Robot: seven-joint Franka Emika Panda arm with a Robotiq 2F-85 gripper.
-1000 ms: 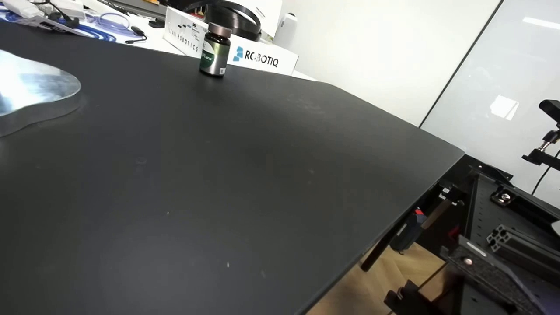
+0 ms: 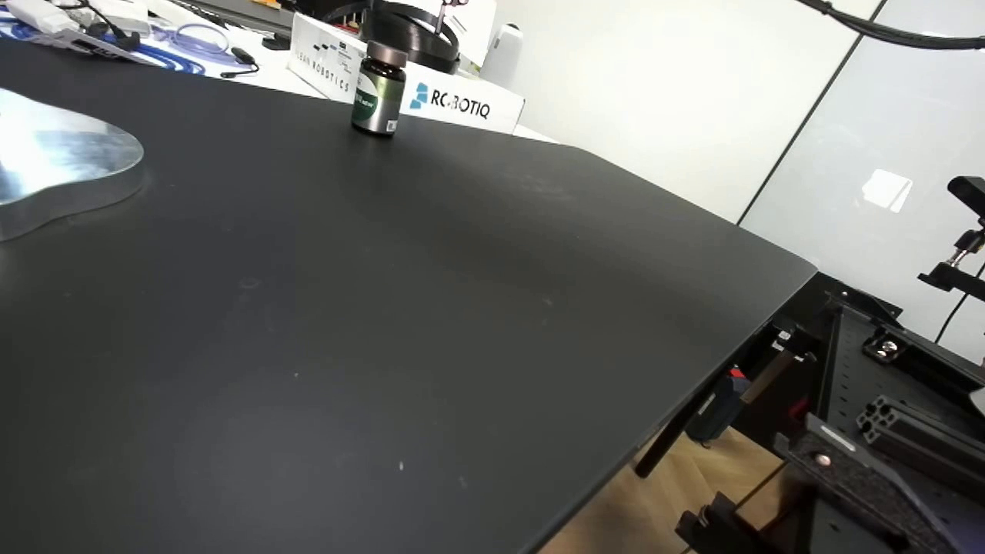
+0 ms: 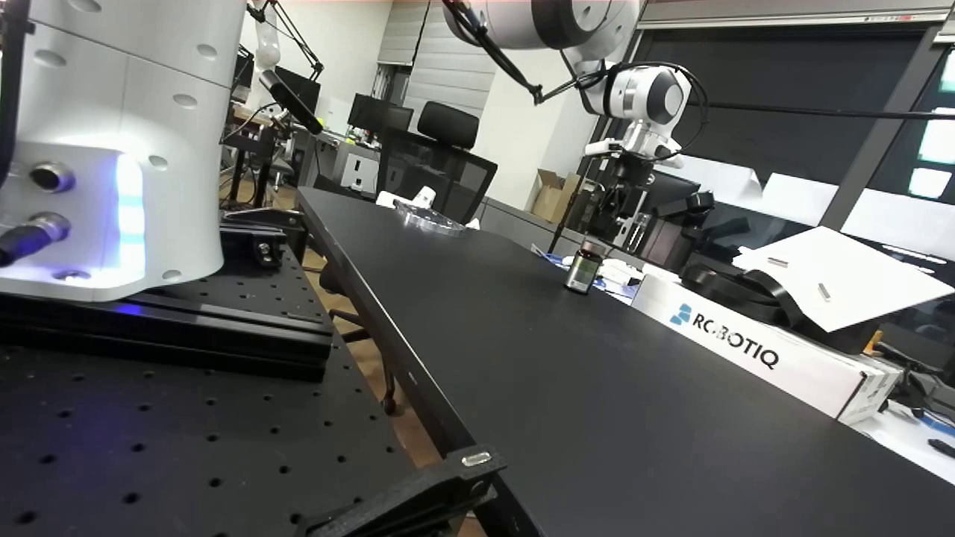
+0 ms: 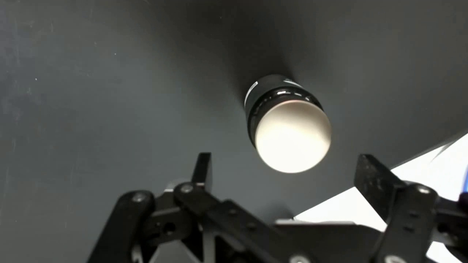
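A dark bottle (image 2: 378, 95) with a brownish cap stands upright near the far edge of the black table (image 2: 369, 305). From above, the wrist view shows the bottle's pale round cap (image 4: 293, 136) just beyond the level of the fingertips, between the two in sideways position. My gripper is open, its fingers well apart and touching nothing. In exterior view 2 the arm reaches out over the far side, with the gripper (image 3: 618, 201) dark and small above the bottle (image 3: 584, 267). A clear gap separates them there.
A white ROBOTIQ box (image 3: 743, 335) stands behind the table edge beside the bottle. A shiny clear tray-like object (image 2: 69, 157) lies at the table's left in exterior view 1. Most of the tabletop is bare.
A black cable has come into view at the top right of exterior view 1, and part of something shows above the bottle. The bottle and clear object stand where they were.
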